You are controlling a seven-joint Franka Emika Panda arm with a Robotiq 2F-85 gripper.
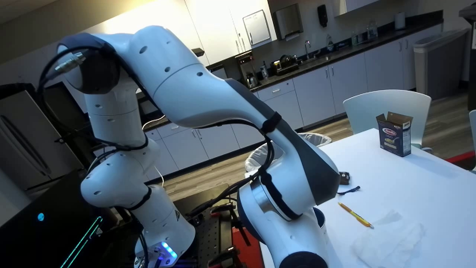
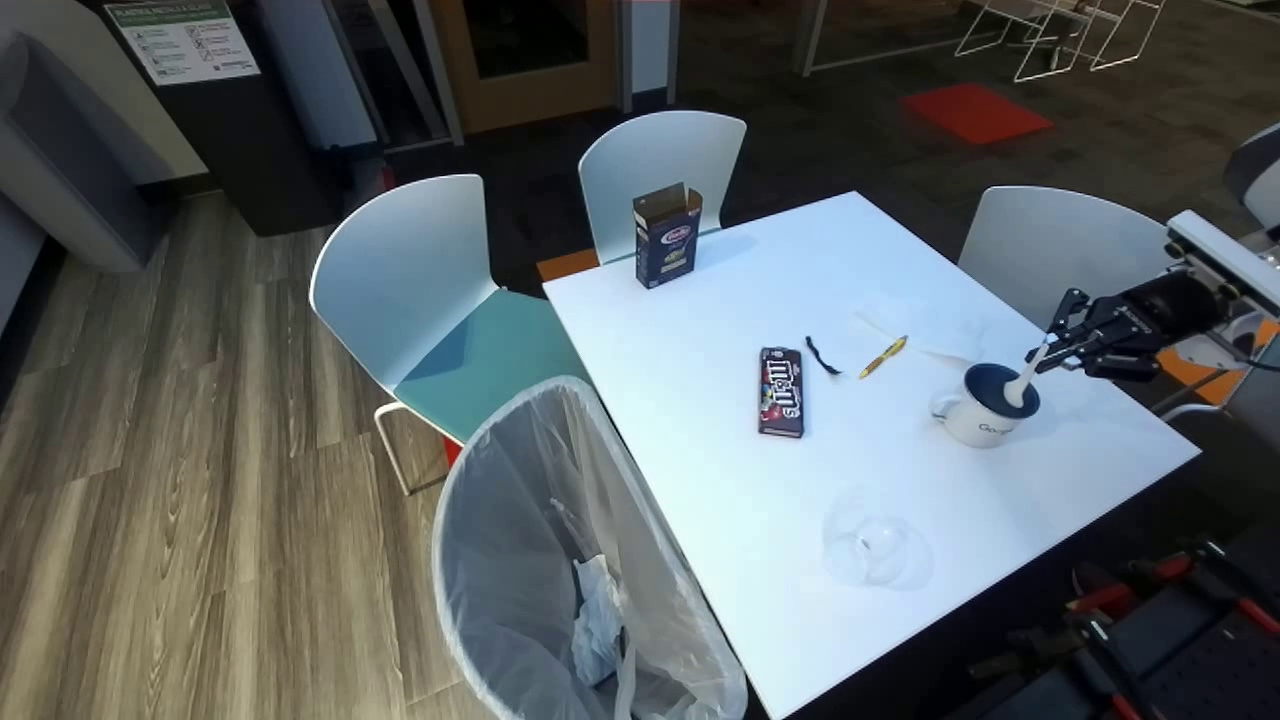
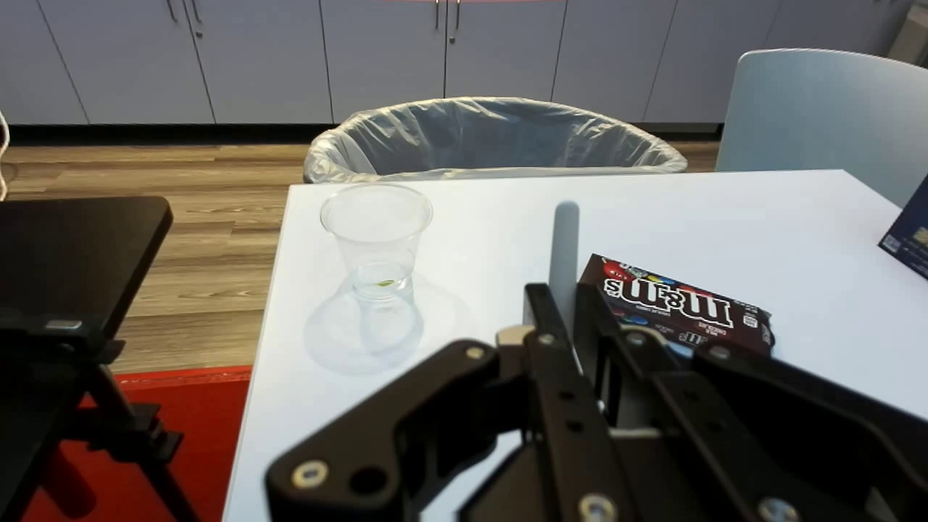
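Observation:
My gripper [image 2: 1058, 341] is at the right of the table in exterior view 2, shut on a white spoon-like utensil [image 2: 1024, 374]. The utensil slants down from the fingers, its wider lower end at the mouth of a white mug [image 2: 981, 426] with a dark inside. Whether it touches the mug's bottom is hidden. In the wrist view the pale handle [image 3: 566, 243] rises between the two dark fingers of the gripper. The mug does not show there. Exterior view 1 has the arm covering most of the mug [image 1: 322, 219], and the gripper is out of sight.
An M&M's box [image 2: 781, 392], a dark strap [image 2: 822, 355], a yellow pen [image 2: 884, 356] and a clear cup [image 3: 375, 230] lie or stand on the white table [image 2: 732, 492]. A blue pasta box [image 2: 667, 246] occupies the far corner. A lined bin [image 2: 504, 540] adjoins the table edge.

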